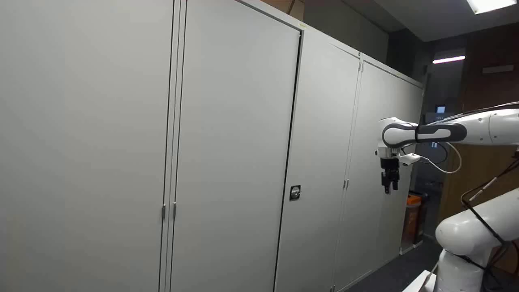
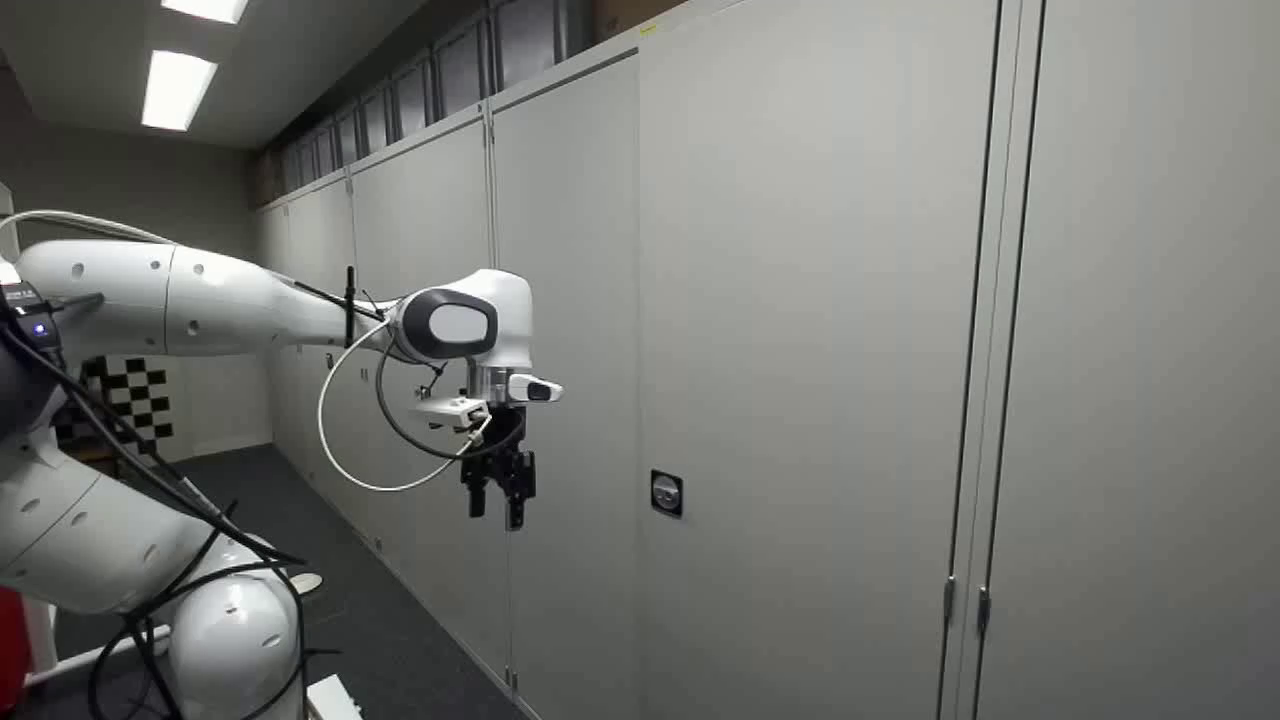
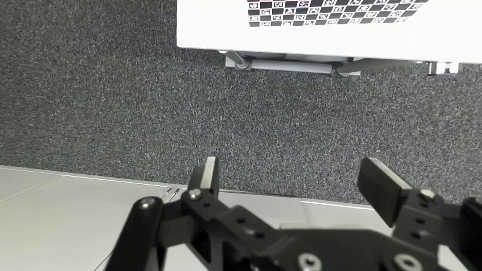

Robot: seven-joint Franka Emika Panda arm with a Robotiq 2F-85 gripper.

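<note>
My black gripper [image 2: 498, 516] points straight down beside the tall grey cabinets, its fingers open and nothing between them. From the wrist view, its two fingers [image 3: 378, 192] stand wide apart above the carpet. In exterior view 1 the same gripper [image 1: 390, 190] hangs in front of the right-hand cabinet doors. A grey cabinet door [image 2: 816, 300] with a small round recessed lock or handle [image 2: 667, 493] fills much of exterior view 2. That lock [image 1: 295, 192] also shows in exterior view 1, left of the gripper and apart from it. All the cabinet doors look closed except the one with the lock, which is slightly ajar.
Dark carpet [image 3: 271, 117] lies clear below the gripper. A white tabletop [image 3: 212, 27] with a checkered board [image 3: 325, 13] is at the top of the wrist view. An orange-topped bin [image 1: 412, 200] stands beyond the cabinets. Loose cables [image 2: 330, 408] loop from the arm.
</note>
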